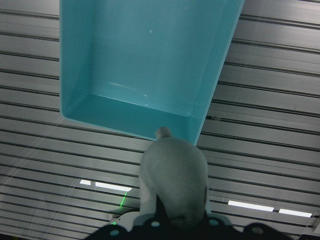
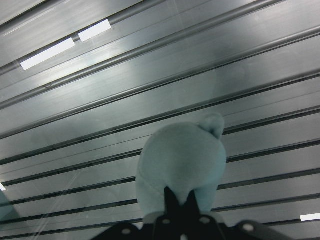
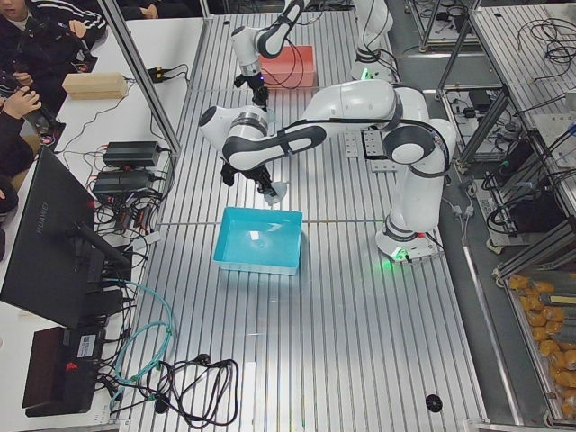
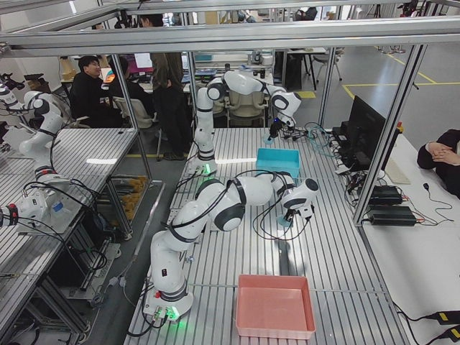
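My left gripper (image 3: 268, 187) is shut on a grey soft toy (image 1: 172, 175), held just beyond the turquoise bin (image 3: 258, 238) in the camera left view; the bin fills the upper middle of the left wrist view. My right gripper (image 4: 287, 214) is shut on a pale blue-grey soft toy (image 2: 180, 160), over bare slatted table between the bins. The pink bin (image 4: 274, 305) stands at the near end of the camera right view. Both toys are small in the camera views, their shapes partly hidden by the grippers.
Black cables (image 3: 198, 387) and a teal cable lie at the table's edge. A monitor (image 3: 49, 238), power boxes and seated people line one side. A second table (image 4: 100, 147) with arms stands across an aisle. Much of the slatted surface is clear.
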